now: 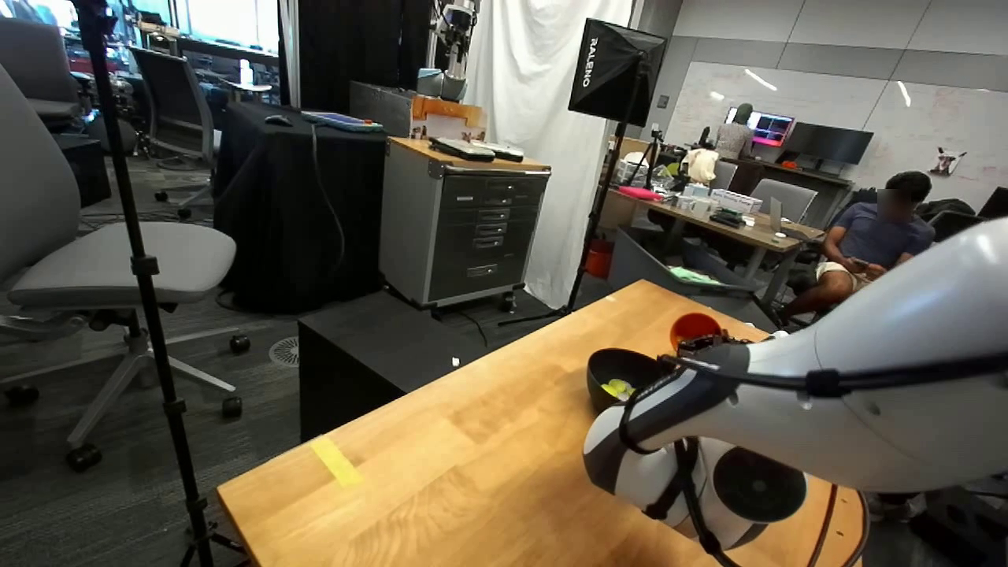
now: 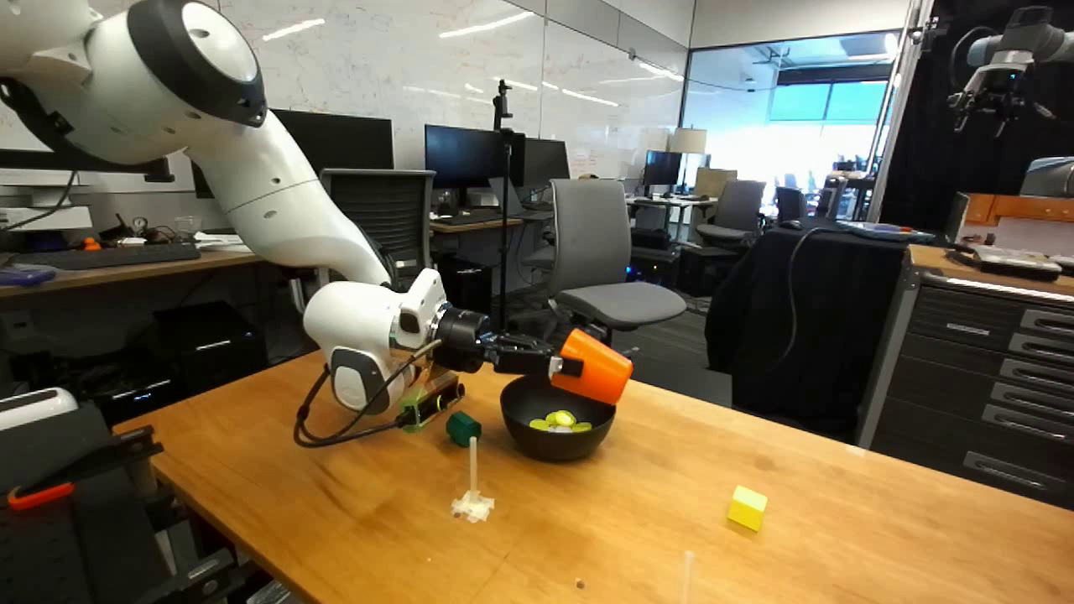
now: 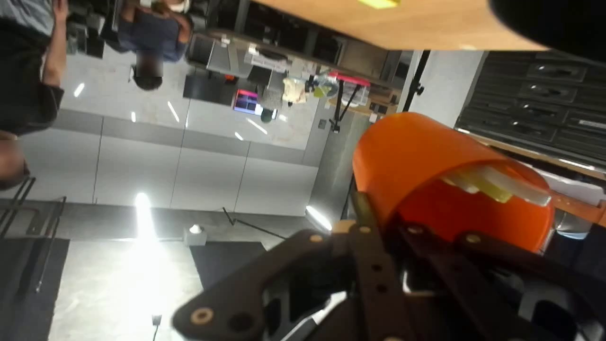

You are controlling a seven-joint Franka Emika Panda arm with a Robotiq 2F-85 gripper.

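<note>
An orange cup [image 2: 594, 364] hangs tilted by the black bowl [image 2: 556, 445], its lower end overlapping the bowl's far right rim in exterior view 2. My gripper is shut on the cup's wall. Inside the cup, the wrist view shows a few pale and yellow pieces [image 3: 491, 184]. Several yellow-green and whitish pieces [image 2: 560, 421] lie in the bowl. Exterior view 1 shows the cup [image 1: 694, 327] beyond the bowl [image 1: 624, 364], with my arm hiding most of the gripper.
A yellow block [image 2: 747, 507] sits alone on the wooden table. Near the bowl are a dark green block [image 2: 463, 428] and a thin upright stick [image 2: 473, 468] on a white base. The table's left part in exterior view 1 is clear apart from yellow tape [image 1: 336, 460].
</note>
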